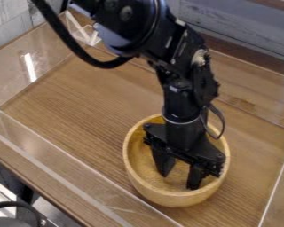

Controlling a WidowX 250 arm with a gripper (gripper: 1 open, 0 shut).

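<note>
My black gripper point(180, 164) is down inside a round yellow-tan bowl point(145, 182) in the lower middle of the camera view. Its two fingers stand apart over the bowl's floor, open. The gripper's body covers much of the bowl's inside, so whatever lies behind or between the fingers is hidden.
The wooden table point(74, 115) is clear to the left of the bowl and at the back. A clear panel edge runs along the left, and a dark cable crosses the lower left corner.
</note>
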